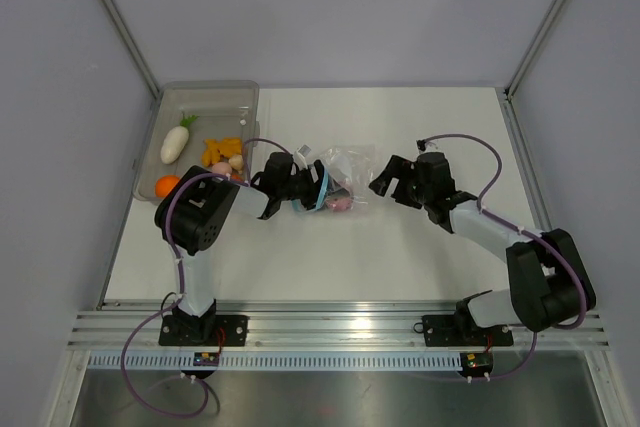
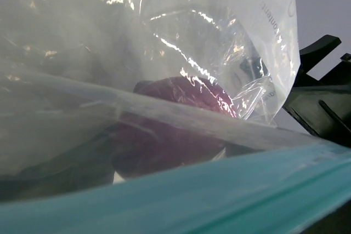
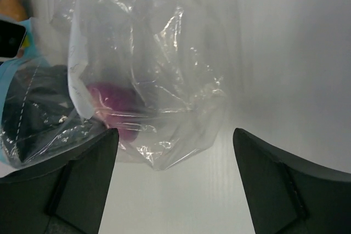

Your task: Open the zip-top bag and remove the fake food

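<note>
A clear zip-top bag (image 1: 352, 165) with a blue zip edge (image 2: 181, 195) lies mid-table, its mouth facing left. Inside it a dark pink food piece (image 3: 115, 108) shows through the plastic. My left gripper (image 1: 315, 185) is at the mouth, a dark finger (image 3: 41, 102) showing behind the plastic beside the pink piece. Its fingers look partly apart, though the bag hides much of them. To the right of the bag's closed end, my right gripper (image 1: 384, 176) is open, with fingers (image 3: 82, 173) spread and nothing gripped; the bag's loose corner lies just beyond the gap.
A grey bin (image 1: 210, 87) at the back left holds a white radish-like piece (image 1: 174, 145), an orange (image 1: 167, 186), yellow pieces (image 1: 220, 150) and other food. The bare table (image 1: 320, 257) is clear in front and behind the bag.
</note>
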